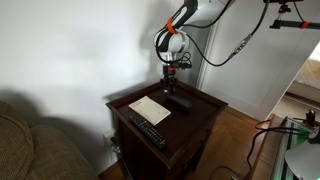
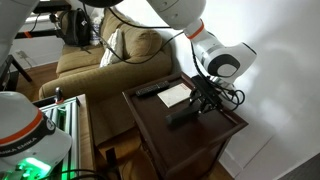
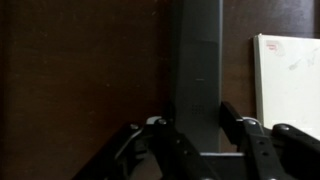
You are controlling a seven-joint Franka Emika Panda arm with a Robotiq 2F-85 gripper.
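Note:
A long, dark, smooth-faced bar, perhaps a remote lying face down (image 3: 198, 55), runs up the middle of the wrist view. My gripper is shut on its near end, with one finger (image 3: 153, 135) on the left side and the other on the right. In exterior view 1 the gripper (image 1: 170, 87) points down over the back part of the dark cabinet top (image 1: 200, 120), and the dark bar (image 1: 180, 100) extends forward from it. Exterior view 2 shows the bar (image 2: 182, 117) at or just above the surface; whether it touches cannot be told.
A white booklet (image 1: 149, 112) lies beside the bar, to its right in the wrist view. A black remote with buttons (image 1: 148, 131) rests near the cabinet's front left edge. Behind stands a white wall (image 1: 70, 60). The cabinet top's right part is bare.

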